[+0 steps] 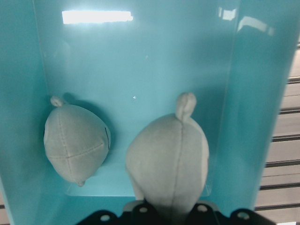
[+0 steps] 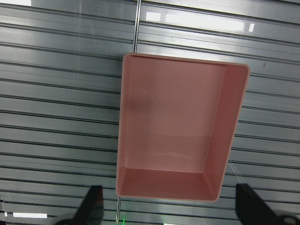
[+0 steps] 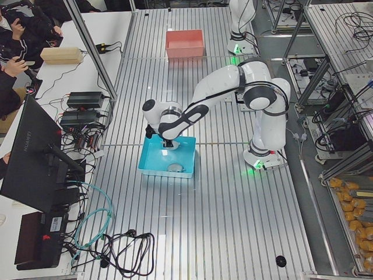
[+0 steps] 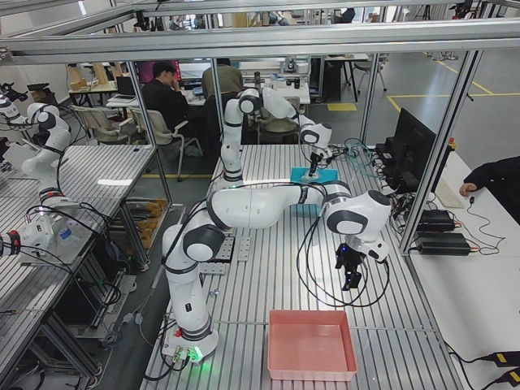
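Observation:
Two grey plush toys are in a blue bin [image 3: 145,169]: one [image 1: 75,140] lies on the bin floor, the other [image 1: 166,154] is between the fingers of my left gripper, shut on it near the bin's far side in the left camera view. In the right wrist view a pink bin [image 2: 169,117] stands empty on the slatted table. My right gripper [image 4: 349,268] hangs above and beyond it, its two fingers apart with nothing between them.
The metal table [image 3: 215,204] is largely clear between and in front of the bins. Cables [image 3: 128,256] lie at its near left corner, and a monitor [image 3: 32,154] stands on the left side desk.

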